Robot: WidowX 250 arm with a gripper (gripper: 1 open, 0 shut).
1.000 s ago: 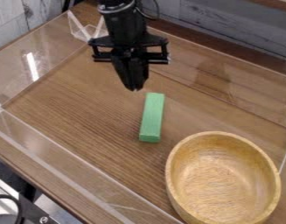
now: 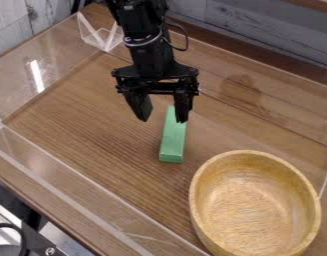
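Note:
My black gripper (image 2: pixel 162 106) hangs in the upper middle of the camera view, open, with its two fingers spread wide above the wooden surface. A green bar (image 2: pixel 173 142) lies on the surface just below and slightly right of it, its top end close to the right finger. I cannot tell whether finger and bar touch. A large yellow bowl (image 2: pixel 255 204) sits at the lower right.
The wooden table (image 2: pixel 86 150) is clear on the left and at the back right. A clear plastic object stands at the upper left, and dark cables show at the lower left corner.
My gripper has come down and toward the front, so its fingers are now lower and nearer the green bar. The bar and bowl have not moved.

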